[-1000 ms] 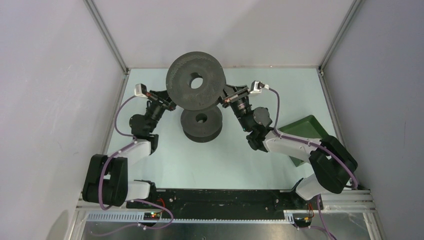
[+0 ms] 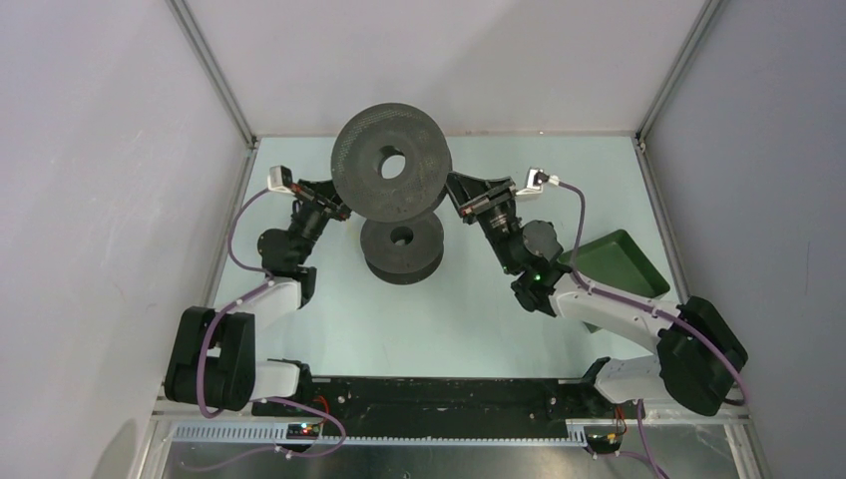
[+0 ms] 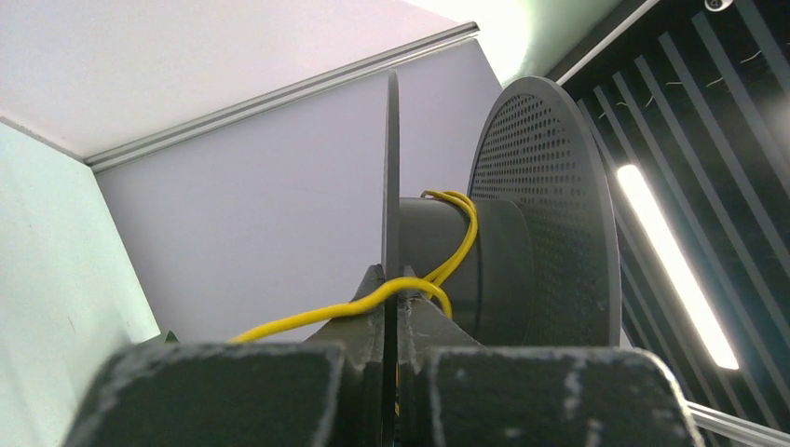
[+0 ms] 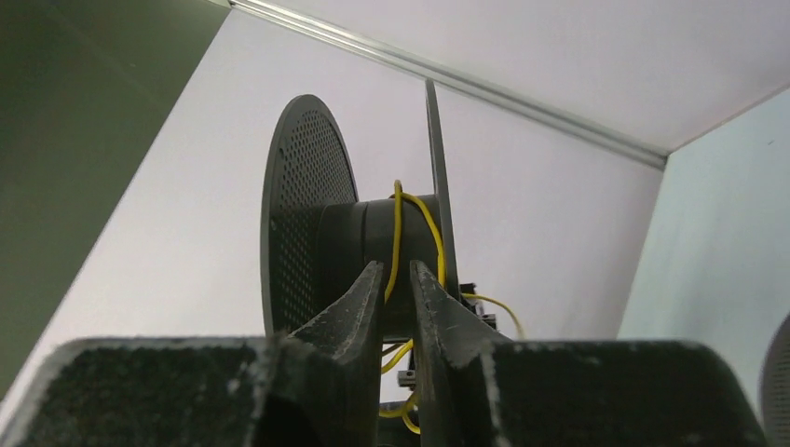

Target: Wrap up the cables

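A dark grey spool [image 2: 354,165] is held up between my two arms in the top view. Its core, seen in the left wrist view, has a yellow cable [image 3: 463,240] looped around it. My left gripper is shut on one thin flange, and the cable crosses over that flange at the fingertips before running off to the left. At the spool's other side, my right gripper is part open. Between and behind its fingers, strands of the yellow cable [image 4: 398,233] hang over the core. Contact between these fingers and the cable is unclear.
Below the raised spool stands a second grey spool [image 2: 402,261] on the white table [image 2: 469,329]. A green tray [image 2: 619,261] lies at the right, partly behind my right arm. The front of the table is clear.
My right arm has shifted to the right, its gripper sliding slightly outward at the spool's right edge. The left arm and the spool have stayed in place.
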